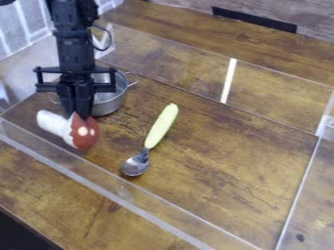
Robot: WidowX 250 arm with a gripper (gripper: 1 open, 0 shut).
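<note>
The black gripper (76, 107) points down at the left, its tips just above or on a red and white object (80, 135), which has a white cylindrical end to the left and a red rounded part to the right. The fingers look close together; whether anything is between them is hard to see, as the tips meet the object.
A metal bowl (112, 99) sits behind the gripper. A spoon with a pale green handle (163, 125) lies to the right on the wooden table (248, 166). The right side of the table is otherwise clear. Clear strips or edges cross the table.
</note>
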